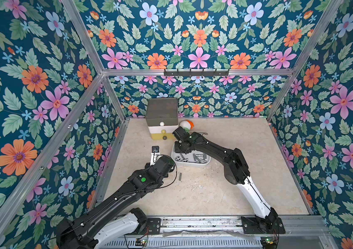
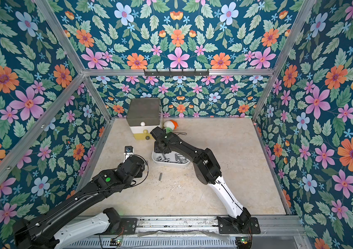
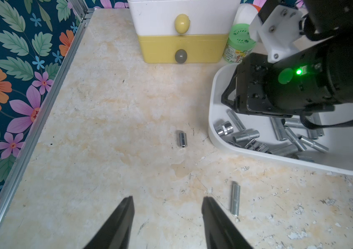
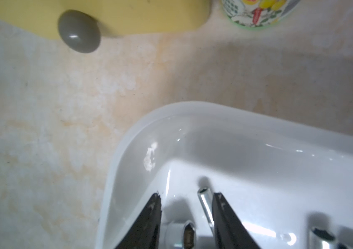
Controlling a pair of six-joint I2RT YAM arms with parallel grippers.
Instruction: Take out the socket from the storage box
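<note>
The white storage box (image 3: 338, 159) holds several metal sockets and tubes. My right gripper is open over the box's left corner, low above a short wide socket (image 4: 175, 234), with a thin tube (image 4: 204, 197) beside it. Whether it touches the socket I cannot tell. My left gripper is open over bare table, left of and in front of the box, with nothing between its fingers. A small socket (image 3: 182, 139) and a tube (image 3: 235, 198) lie on the table outside the box.
A drawer unit (image 3: 159, 47) stands behind the box, with a green-lidded container (image 3: 236, 47) beside it. The table (image 3: 81, 124) is clear at the left and right.
</note>
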